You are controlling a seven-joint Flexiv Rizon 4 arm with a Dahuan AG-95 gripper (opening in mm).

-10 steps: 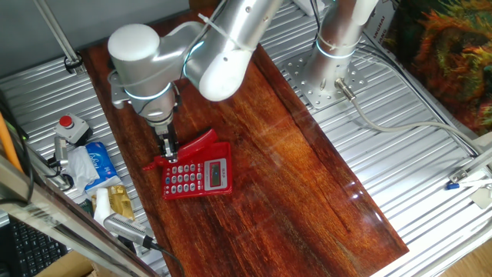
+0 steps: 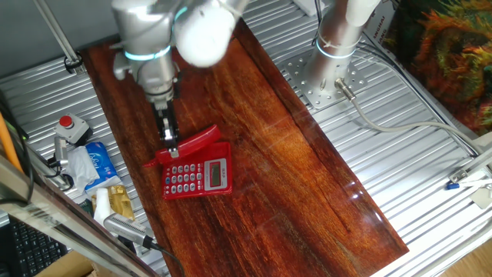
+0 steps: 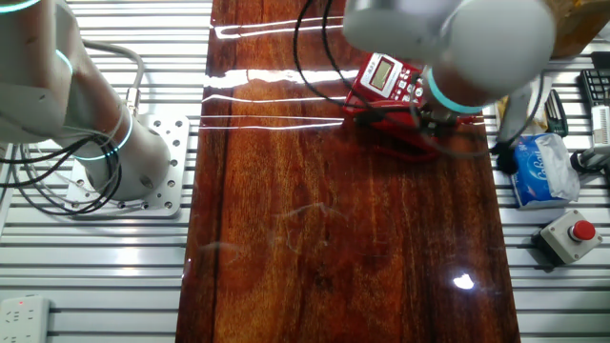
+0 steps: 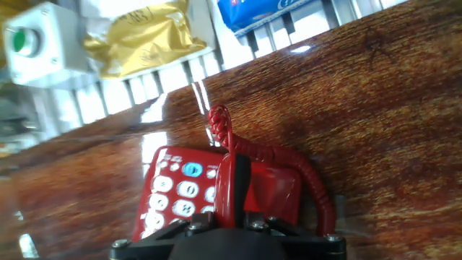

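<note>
A red desk telephone with a grey keypad and small display [image 2: 216, 175] lies near the left edge of the wooden table. Its red handset [image 2: 198, 141] is held over the upper side of the body, off its cradle. My gripper [image 2: 171, 149] is at the handset's left part. In the wrist view the handset [image 4: 225, 189] runs up between the fingers, and the gripper appears shut on it. A coiled red cord [image 4: 307, 177] curls from the handset's far end round the right of the body. In exterior view 2 the arm hides the gripper and much of the telephone [image 3: 389, 76].
Beyond the table's left edge lie a red-button box [image 2: 71, 128], a blue-and-white packet [image 2: 98, 165] and a gold packet [image 2: 121, 201]. The wooden table [image 2: 300, 196] is bare to the right of the telephone. The arm's base [image 2: 327, 81] stands beyond the right edge.
The arm's upper joints have swung toward the top of exterior view 1, and the wrist is tilted differently. The fingertips stay at the handset. The telephone body has not visibly moved.
</note>
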